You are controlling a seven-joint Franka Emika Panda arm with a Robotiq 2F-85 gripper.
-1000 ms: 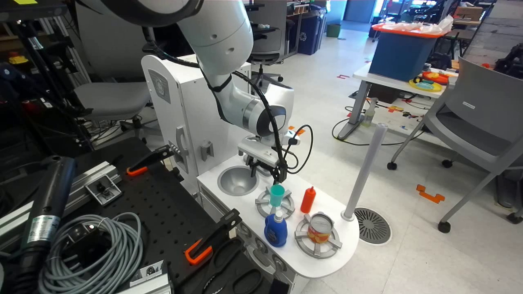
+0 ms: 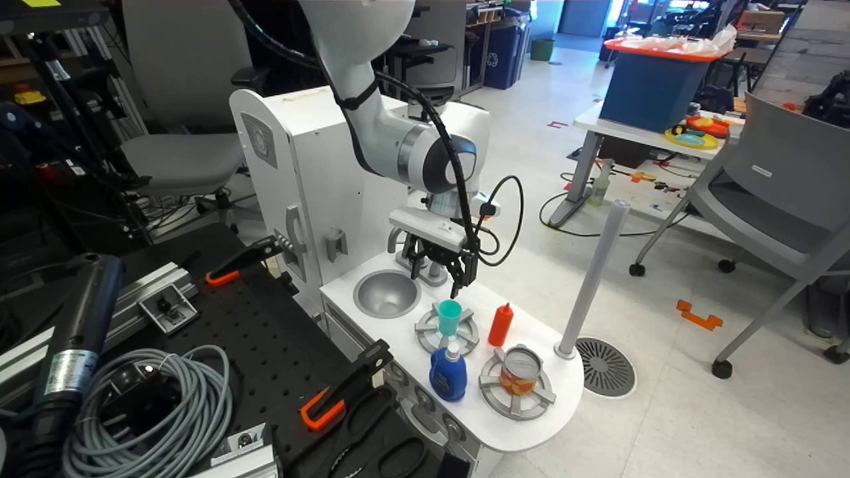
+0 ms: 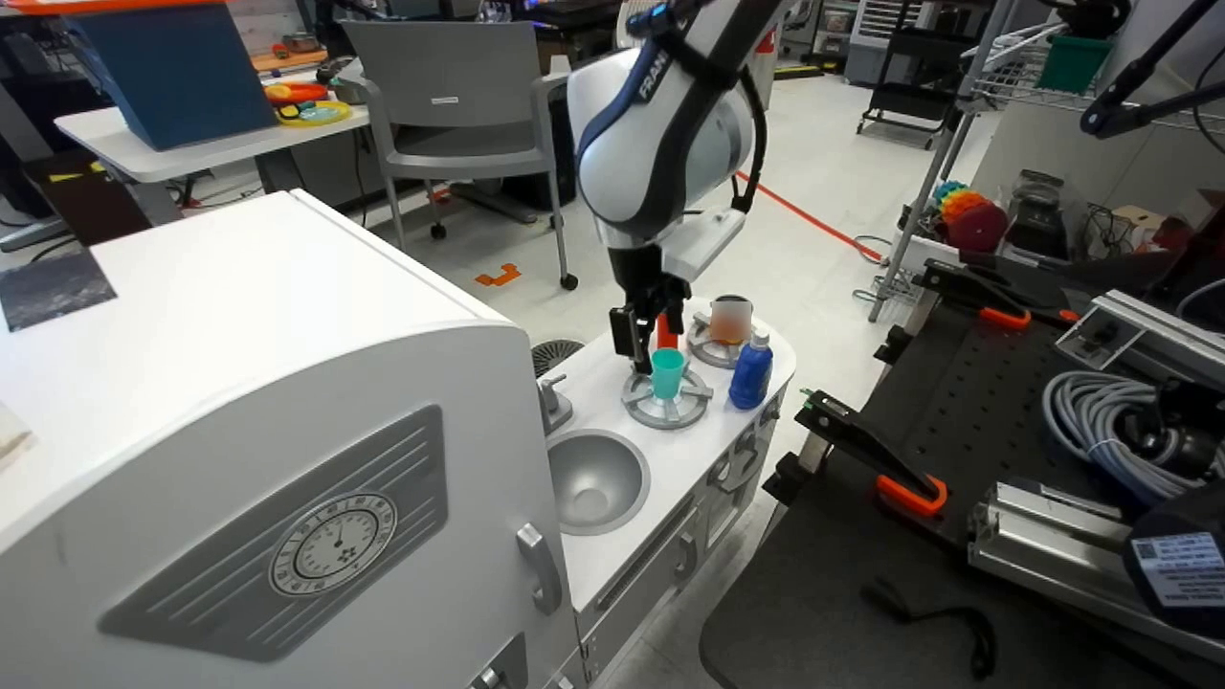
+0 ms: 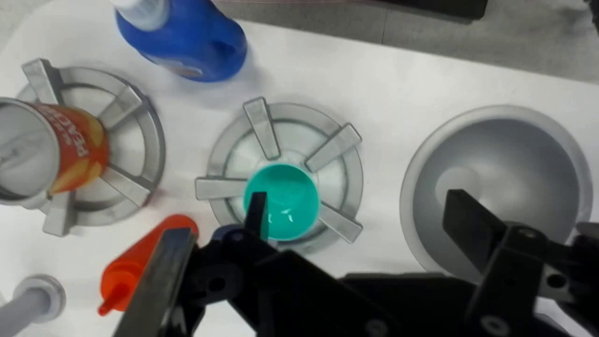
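A teal cup [image 2: 448,316] stands upright on the burner [image 2: 427,338] nearer the sink. My gripper is open above the counter, its fingers [image 4: 258,210] spread wide with nothing held. In the wrist view one finger overlaps the near rim of the cup, while the other appears over the sink [image 4: 505,132]. Exterior view 1 shows the fingertips higher than the cup and toward the faucet side. From the opposite side, the cup [image 3: 667,373] shows just below the dark gripper fingers. Whether a fingertip touches the cup cannot be told.
On the counter are a blue bottle [image 2: 448,374], a red squeeze bottle [image 2: 500,325] and a peach can [image 2: 519,371] on the other burner. A faucet [image 3: 553,404] stands behind the sink. The tall white cabinet [image 2: 342,183] bounds one end; a grey post [image 2: 594,279] rises at the other.
My gripper has risen and shifted slightly to the right in exterior view 1. The cup remains on its burner, and the bottles and can show no clear movement.
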